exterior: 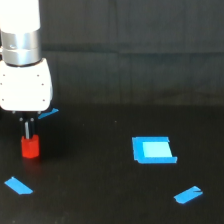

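Observation:
On the dark table at the left stands a small red block (30, 148). My gripper (29, 131), hanging from the white arm, points straight down at it. Its dark fingertips come down to about the block's top edge, and whether they touch it or lie behind it is hard to judge. The fingers are too small and dark to show how far apart they are.
Blue tape frames a pale square (156, 149) right of centre. Loose blue tape strips lie at the front left (18, 186), at the front right (188, 195) and behind the gripper. Bare table lies between block and square.

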